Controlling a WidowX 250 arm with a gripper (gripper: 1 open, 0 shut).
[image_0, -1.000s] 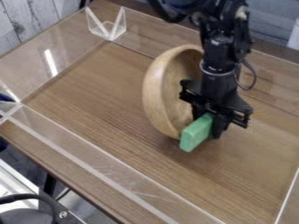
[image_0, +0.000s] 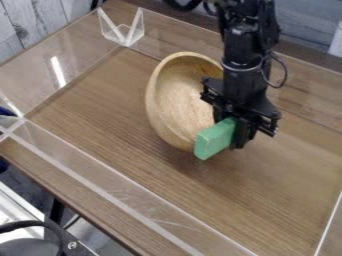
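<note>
My gripper (image_0: 230, 126) hangs over the middle right of the table, shut on a green block (image_0: 213, 141) that pokes out below its fingers to the lower left. A tan wooden bowl (image_0: 174, 95) lies just left of and behind the gripper, its near right part hidden by the gripper and block. Whether the block touches the bowl I cannot tell.
The wooden table (image_0: 120, 180) is largely clear to the left, front and right. A small clear plastic corner piece stands at the back left. Dark cables and floor lie beyond the table's edges.
The gripper and green block have moved slightly up and turned. The bowl's visible opening has widened, as it appears less tilted or less covered by the arm.
</note>
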